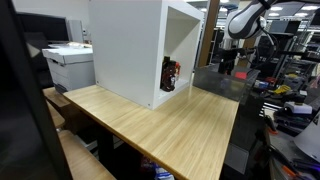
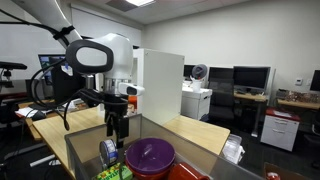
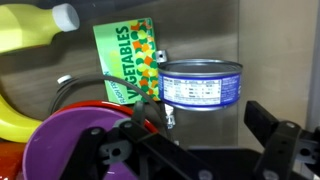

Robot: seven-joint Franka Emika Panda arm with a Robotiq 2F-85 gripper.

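In the wrist view my gripper is open, its two dark fingers far apart with nothing between their tips. A short can (image 3: pixel 200 92) with a blue band and white label lies just beyond the gap, on the bin floor. Left of it is a green box marked VEGETABLES (image 3: pixel 128 58). A purple bowl (image 3: pixel 70 150) is at the lower left, partly behind the left finger. From exterior view 2, the gripper (image 2: pixel 117 140) points down into the grey bin (image 2: pixel 205 158), close to the can (image 2: pixel 108 152).
Yellow items (image 3: pixel 25 30) crowd the wrist view's left side, and a red bowl (image 2: pixel 183 172) sits under the purple one. Bin walls surround these things. A white shelf unit (image 1: pixel 130 50) stands on the wooden table (image 1: pixel 165 128), whose front is clear.
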